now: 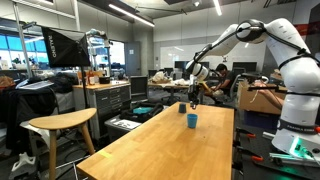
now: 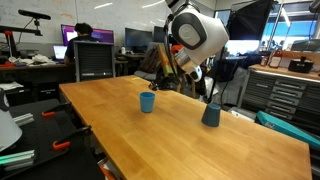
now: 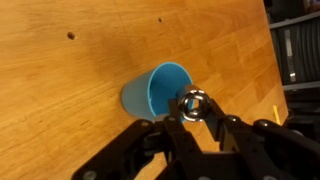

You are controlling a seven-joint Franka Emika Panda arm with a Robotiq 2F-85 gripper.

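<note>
A light blue cup [image 3: 150,96] stands upright on the wooden table, its open top facing the camera in the wrist view. My gripper is shut on a small, shiny, rounded object [image 3: 193,103], which overlaps the cup's rim area in that picture. How high the object is above the cup is hard to judge. Exterior view 1 has the blue cup [image 1: 192,120] at the table's far right part, with my gripper [image 1: 194,103] behind and above it. In exterior view 2, the cup [image 2: 148,102] stands in front of the arm.
A darker blue cup [image 2: 211,115] stands apart on the table. The wooden tabletop [image 1: 145,150] is bare over its near part. A grey drawer cabinet [image 2: 277,95] and a teal tray-like object [image 2: 290,132] lie beyond the table edge.
</note>
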